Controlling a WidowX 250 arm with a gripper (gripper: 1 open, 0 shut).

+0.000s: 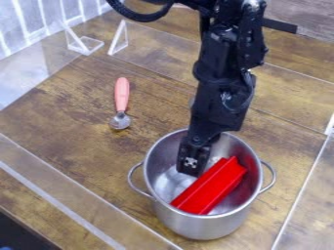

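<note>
A steel pot [196, 222] with two side handles stands at the lower middle of the camera view. A long red object [209, 187] lies inside it, toward the right. My black gripper [190, 163] hangs over the pot's back left, its fingertips at or just inside the rim, left of the red object and not visibly holding it. The gap between the fingertips is hard to make out.
A pink-handled scoop [121, 99] lies on the wooden table [59, 137] left of the arm. White brackets stand by the railing at the back left. The left part of the table is mostly clear.
</note>
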